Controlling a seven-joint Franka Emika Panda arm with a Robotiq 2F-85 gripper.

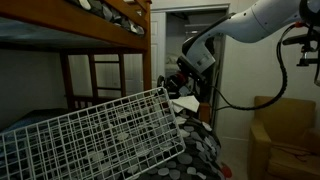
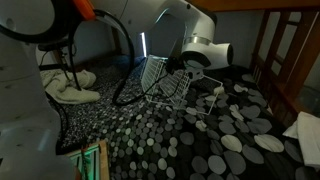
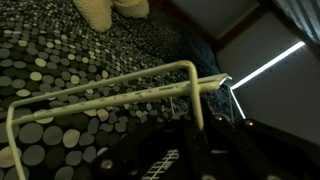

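A white wire rack (image 1: 100, 140) stands at a slant, its upper right corner raised and close to my gripper (image 1: 180, 88). In the second exterior view the rack (image 2: 160, 82) leans beyond the arm, over a dark polka-dot cover. The wrist view shows a pale rim of the rack (image 3: 110, 85) reaching in from the left, with one bent wire running down in front of my gripper. My gripper looks shut. Dark, overlapping shapes hide whether a wire lies between its fingers.
Polka-dot bedding (image 2: 180, 140) spreads widely below the arm. A wooden bunk post (image 1: 147, 50) rises behind the rack, and a tan armchair (image 1: 285, 140) stands at the right. In the wrist view a plush-looking tan thing (image 3: 97, 12) lies at the top.
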